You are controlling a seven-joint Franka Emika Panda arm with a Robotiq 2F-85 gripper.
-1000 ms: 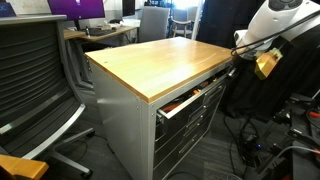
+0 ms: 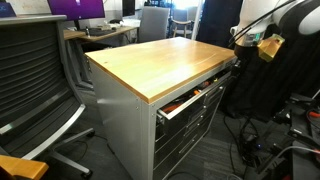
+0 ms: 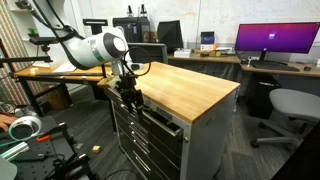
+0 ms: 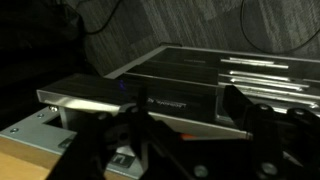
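A grey metal cabinet (image 2: 125,118) with a wooden top (image 2: 165,62) has several dark drawers on its front. Its top drawer (image 3: 166,122) is pulled partly out, and some red-orange items (image 2: 176,104) show inside. My gripper is over the drawer front (image 4: 170,101) in the wrist view, its dark fingers (image 4: 236,103) spread apart and nothing visible between them. From exterior view 2, the gripper (image 3: 131,97) is at the far end of the drawer side, close to the cabinet. Whether the fingers touch the drawer, I cannot tell.
An office chair (image 2: 38,85) stands beside the cabinet, and another chair (image 3: 296,104) is behind it. Desks with monitors (image 3: 276,38) line the back. The wooden top is clear, and cables lie on the floor in front of the drawers.
The arm has risen slightly and shifted a little right in exterior view 1, with its wrist turned. The cabinet and open drawer look the same.
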